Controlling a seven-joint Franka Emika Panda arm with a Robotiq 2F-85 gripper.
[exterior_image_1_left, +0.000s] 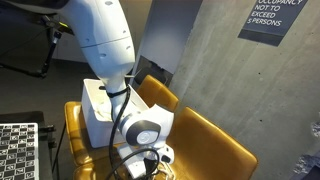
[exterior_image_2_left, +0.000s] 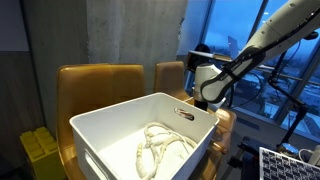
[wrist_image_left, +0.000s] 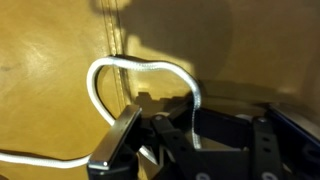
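Note:
A white cord makes a loop over the orange seat in the wrist view, with one end running off to the left. Its right side runs down between the dark fingers of my gripper, which is shut and holding it. In exterior view 1 the gripper is low over the orange seat, and part of the cord shows just to its right. The fingertips are small there and partly hidden by the arm's dark cable.
A large white box stands on the seats beside the arm, with a coiled pale rope inside. Orange chair backs and a grey wall lie beyond. A checkered board is at the left edge.

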